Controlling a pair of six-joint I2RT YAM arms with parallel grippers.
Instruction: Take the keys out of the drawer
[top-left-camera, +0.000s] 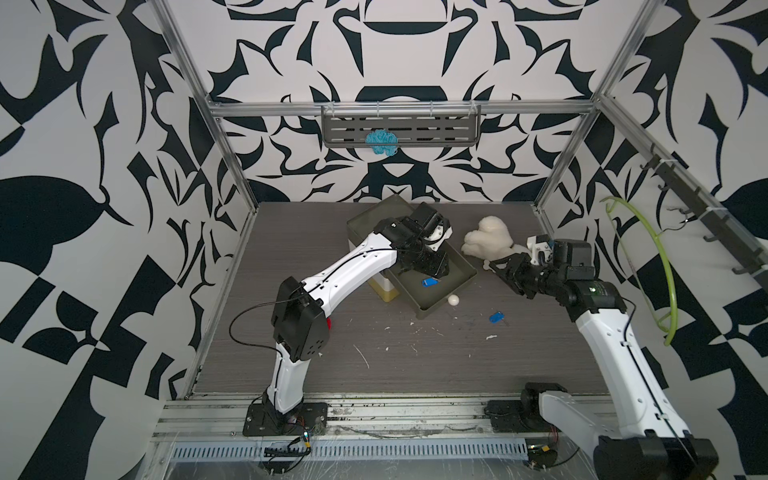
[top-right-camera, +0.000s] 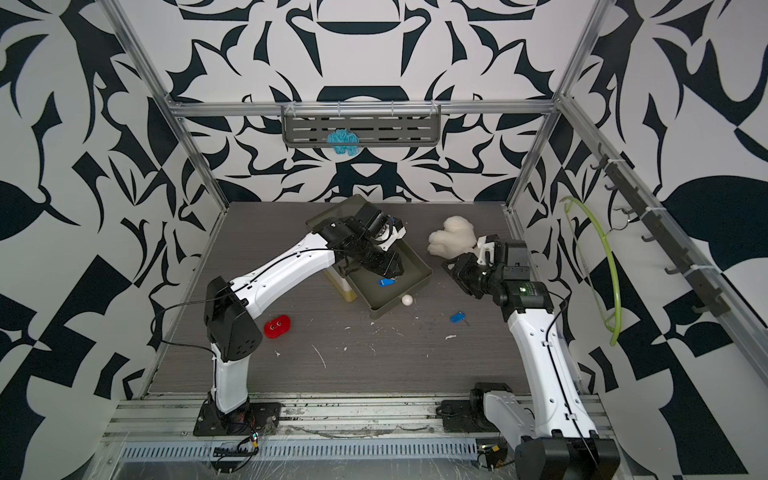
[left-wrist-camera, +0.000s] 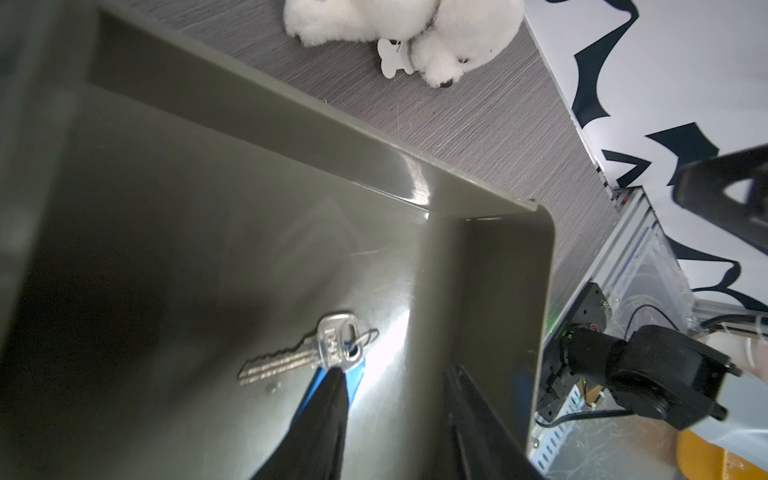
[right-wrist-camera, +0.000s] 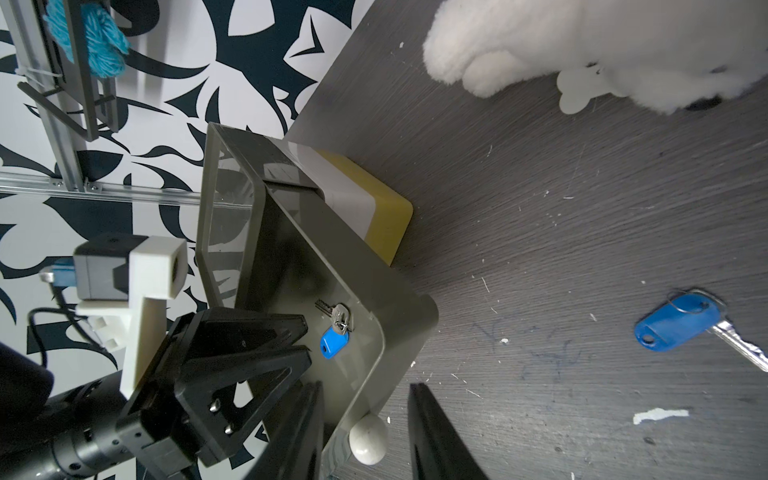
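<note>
A silver key (left-wrist-camera: 276, 361) with a blue tag (left-wrist-camera: 352, 384) lies flat on the floor of the olive-grey drawer (top-left-camera: 454, 286), towards one end wall. My left gripper is inside or just above the drawer, its fingers apart with nothing between them; one finger hides part of the tag in the left wrist view. Seen from the right wrist, the left fingertips (right-wrist-camera: 289, 326) stand close beside the key and tag. My right gripper waits partly open and empty at the drawer's right, above the table. A second blue-tagged key (right-wrist-camera: 680, 320) rests on the table outside the drawer.
A white ball (right-wrist-camera: 369, 439) touches or nearly touches the drawer's outer end. The white plush dog (top-left-camera: 486, 238) lies behind my right gripper. A red object (top-right-camera: 277, 326) sits at left. The front of the table (top-left-camera: 432, 360) is mostly bare, with small scraps.
</note>
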